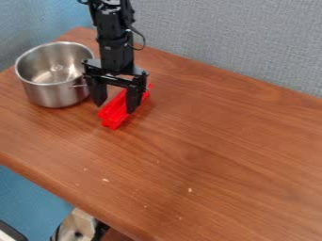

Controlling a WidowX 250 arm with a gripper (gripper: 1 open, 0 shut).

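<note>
My black gripper (pixel 116 96) hangs over a red elongated object (pixel 116 115) lying on the wooden table, its open fingers on either side of or just above it; whether they touch it I cannot tell. A steel pot (pixel 48 88) stands just to the left, close beside the left finger.
The wooden table (pixel 220 160) is bare to the right and in front. Its near left edge drops to a blue area (pixel 25 198), and a grey textured wall (pixel 239 42) runs along the back.
</note>
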